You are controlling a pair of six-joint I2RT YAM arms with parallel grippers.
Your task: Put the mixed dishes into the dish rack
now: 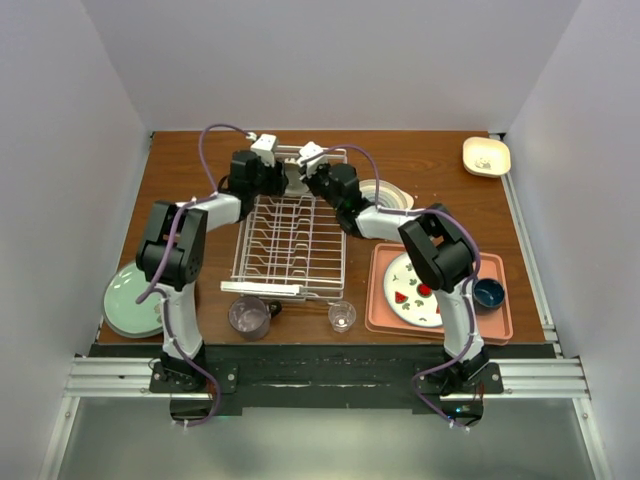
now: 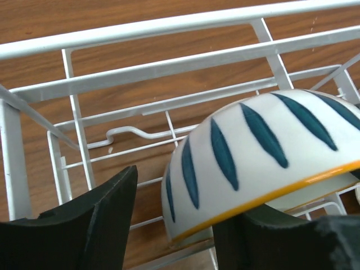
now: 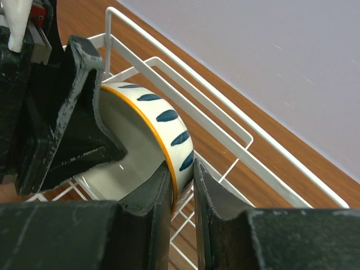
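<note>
A white bowl [image 2: 253, 146] with dark teal leaf marks and an orange rim stands on edge in the far end of the white wire dish rack [image 1: 292, 245]. In the left wrist view my left gripper is open, its fingers apart on either side of the bowl's near edge. From the other side, my right gripper has the bowl's rim between its narrowly parted fingers; whether they press on it cannot be told. One of the left gripper's black fingers reaches inside the bowl in the right wrist view.
White plates [image 1: 390, 198] lie right of the rack. A pink tray [image 1: 378, 310] holds a plate and a small dark blue bowl [image 1: 488, 294]. Glass mug [image 1: 248, 316] and small glass [image 1: 342, 316] stand close in front; green plates [image 1: 130, 300] lie left, a square dish [image 1: 486, 156] back right.
</note>
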